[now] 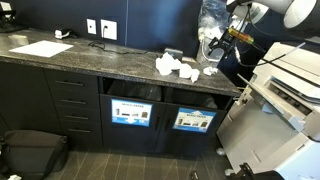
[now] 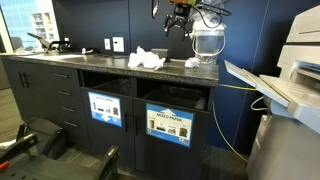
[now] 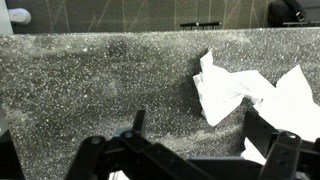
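High over the counter, my gripper (image 1: 217, 46) hangs from the arm that reaches in from the upper right. In the wrist view its two fingers (image 3: 139, 123) are spread wide, so the gripper stands open with nothing between the fingertips. White crumpled paper or cloth (image 1: 168, 65) lies on the dark speckled counter (image 1: 110, 64) below. From the wrist, one white crumpled piece (image 3: 222, 92) shows between the finger lines and toward the right, and another (image 3: 292, 103) lies farther right. The right finger and the gripper body hide part of them.
A clear bucket (image 2: 209, 43) hangs by the dark wall, close to the arm. Below the counter are two open bin slots with labels, one reading mixed paper (image 2: 168, 124). A white sheet (image 1: 42, 48) lies at the far left. The counter's left half is largely clear.
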